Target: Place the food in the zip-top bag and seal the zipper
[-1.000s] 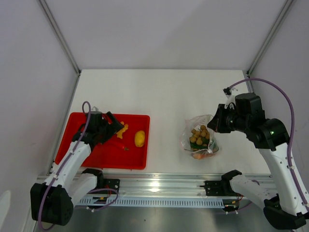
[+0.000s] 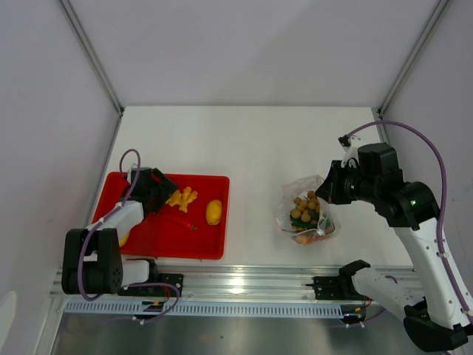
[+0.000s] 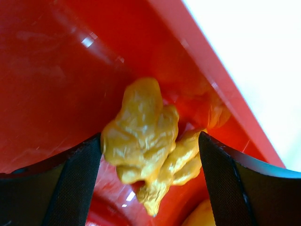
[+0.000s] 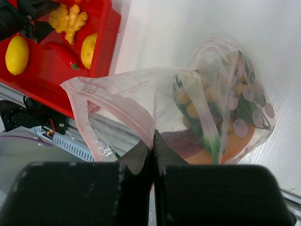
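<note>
A knobby yellow ginger root (image 2: 182,197) lies in the red tray (image 2: 188,244). In the left wrist view, my left gripper is part open, a finger on either side of the ginger (image 3: 141,136) and nothing clearly clamped. The clear zip top bag (image 4: 120,101) stands on the white table with its mouth gaping. Round brown pieces, greens and something orange (image 4: 237,141) fill its lower part. My right gripper is shut on the bag's rim, the thin film pinched between its fingertips.
The tray also has a red chili (image 4: 61,52), a yellow potato-like piece (image 2: 213,212) close to its right wall and a yellow lemon-like one (image 4: 17,55). White table (image 2: 255,170) lies bare between tray and bag.
The left gripper has shifted slightly left and lower over the tray, with its forearm swinging. Ginger, bag and right arm look almost unchanged.
</note>
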